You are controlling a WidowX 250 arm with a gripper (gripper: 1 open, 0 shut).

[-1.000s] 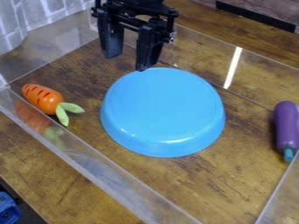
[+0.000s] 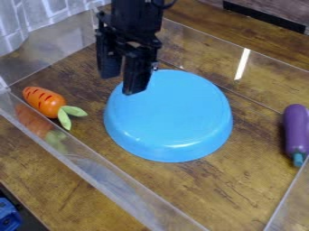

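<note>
The dark gripper [image 2: 122,62] hangs over the back-left edge of a blue dome-shaped disc [image 2: 169,117] in the middle of the wooden floor; whether it is open or shut is hard to make out. An orange toy carrot [image 2: 45,101] with green leaves lies left of the disc. A purple toy eggplant [image 2: 295,131] lies at the far right.
Clear plastic walls run along the left, the front left and the right. The floor [image 2: 205,185] in front of the disc is bare, as is the back right. A blue object [image 2: 6,217] sits outside the wall at bottom left.
The gripper has shifted a little to the left and turned. The carrot, disc and eggplant are unchanged.
</note>
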